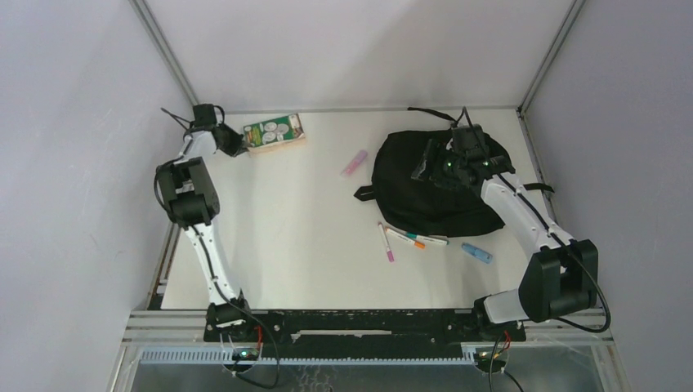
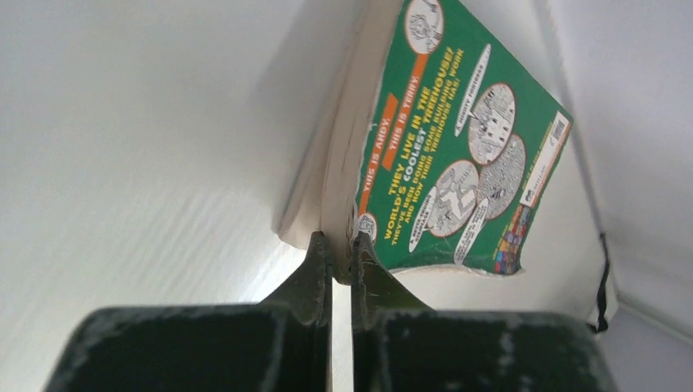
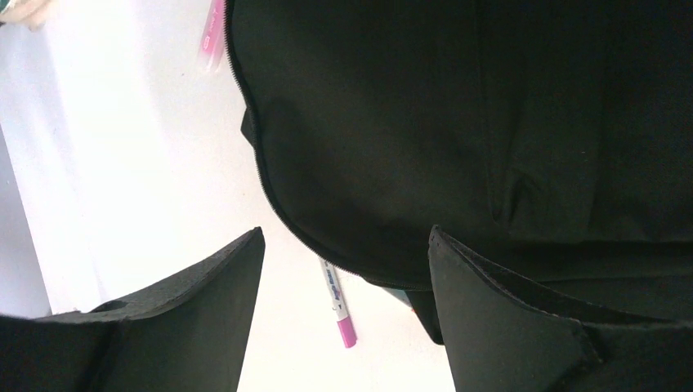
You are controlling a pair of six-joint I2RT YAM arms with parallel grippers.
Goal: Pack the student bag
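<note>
A thick green book [image 1: 274,131] lies cover-up by the back wall at the far left of the table. In the left wrist view, the near corner of the book [image 2: 458,147] is pinched between the tips of my left gripper, which is shut on it, one finger on the page edges and one on the green cover. The black bag [image 1: 425,204] spreads over the right side of the table. Over it hangs my right gripper, open, its fingers apart with nothing held between them.
A pink highlighter [image 1: 355,162] rests left of the bag. Several markers lie at its front edge, among them a pink-capped one [image 1: 386,243], with a blue highlighter [image 1: 476,252] to their right. The table's middle left is bare.
</note>
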